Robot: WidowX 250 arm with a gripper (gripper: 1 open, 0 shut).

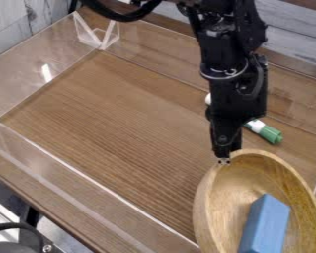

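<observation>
My black gripper (223, 153) points down just above the far rim of a wooden bowl (216, 212) at the lower right. It looks shut, with nothing visible between its fingers. A blue block (263, 226) lies inside the bowl on the right. A small green-and-white cylinder (264, 130) lies on the tray behind the gripper, partly hidden by it.
The wooden floor (102, 128) of the tray is clear on the left and middle. Clear walls edge it at the left, with a dark cable at the lower left corner.
</observation>
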